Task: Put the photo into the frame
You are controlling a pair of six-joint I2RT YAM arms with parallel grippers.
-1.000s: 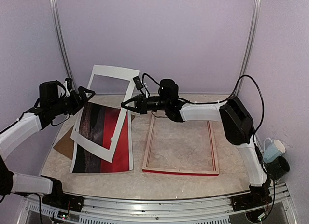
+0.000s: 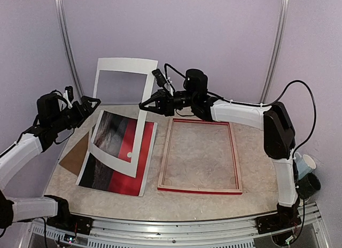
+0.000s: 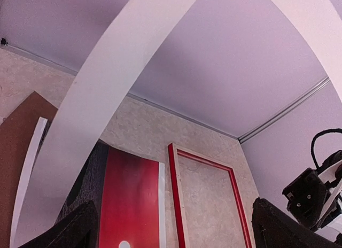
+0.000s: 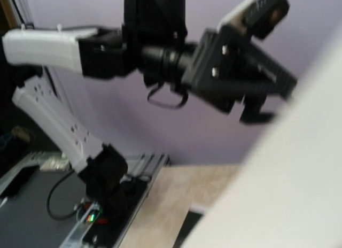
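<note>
A white mat (image 2: pixel 127 63) hangs upright in the air, my right gripper (image 2: pixel 144 105) shut on its right side; it fills much of the right wrist view, blurred. My left gripper (image 2: pixel 91 106) stands open just left of the mat, nothing seen between its fingers. The red and dark photo (image 2: pixel 123 181) lies on the left of the table over a brown board (image 2: pixel 72 160), partly behind the mat. The red-edged wooden frame (image 2: pixel 199 191) lies flat to its right.
Two mugs (image 2: pixel 304 163) stand at the right edge beside the right arm's base. Pale walls close the sides and back. The table's front strip is clear.
My right gripper has risen and shifted slightly right with the mat, whose top is higher. The left gripper rose a little earlier.
</note>
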